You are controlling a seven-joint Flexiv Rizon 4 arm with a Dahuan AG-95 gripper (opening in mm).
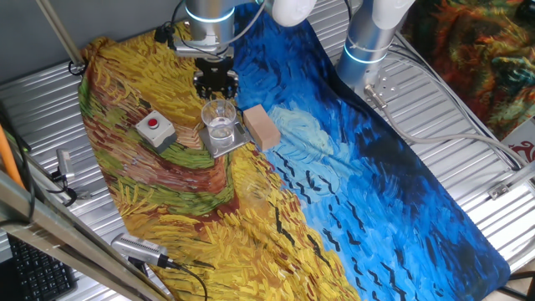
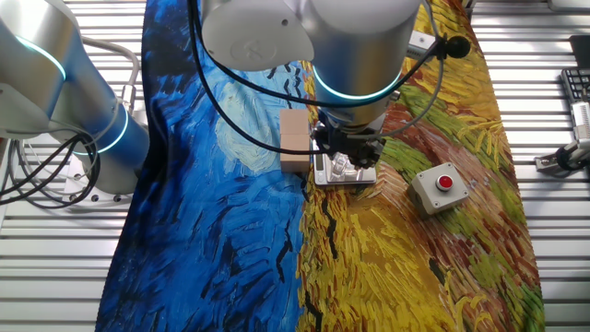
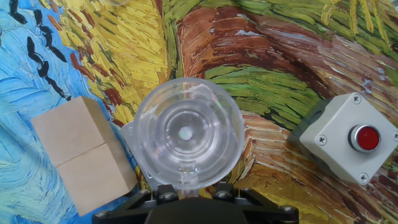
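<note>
A clear plastic cup [image 1: 219,123] stands upright on a small metal plate [image 1: 237,138]; from overhead in the wrist view, I look straight into the open cup [image 3: 188,132], which shows nothing clearly inside. My black gripper is at the lower edge of that view, its two fingertips apart on either side of a clear strip at the cup's near side. It stands open. In exterior view 1 the gripper [image 1: 217,94] is just behind the cup. Exterior view 2 has the arm covering much of the cup [image 2: 341,168]; whether the fingers touch it, I cannot tell.
A pale wooden block [image 3: 85,155] with a seam across it lies close beside the plate. On the other side is a grey box with a red button [image 3: 365,138]. The painted cloth is clear toward the front of exterior view 1. My arm's base [image 1: 364,54] stands at the back.
</note>
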